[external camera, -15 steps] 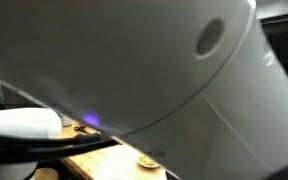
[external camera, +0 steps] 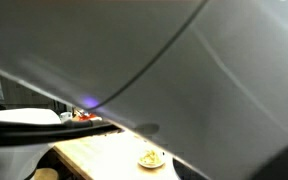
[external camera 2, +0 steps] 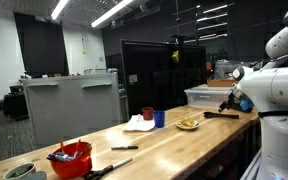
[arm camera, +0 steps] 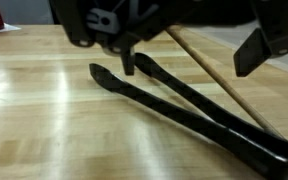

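Observation:
Black tongs (arm camera: 199, 115) lie on the wooden table in the wrist view, their two arms spread apart toward the left and joined at the lower right. My gripper is open above them, its dark fingers well apart and nothing held between them. In exterior view 2, a dark long object (external camera 2: 221, 115), which looks like the same tongs, rests near the table's right end, close to the arm. The arm's own body covers most of exterior view 1, so the gripper is hidden there.
A plate of yellow food (external camera 2: 187, 124) sits left of the tongs. Farther left are a blue cup (external camera 2: 159, 118), a red cup (external camera 2: 147, 113), a white cloth (external camera 2: 139, 125) and a filled red bowl (external camera 2: 71, 162). A pale bin (external camera 2: 209, 96) stands behind.
The arm's grey body has shifted across exterior view 1. It hid part of the plate a second ago, and more of the plate shows now.

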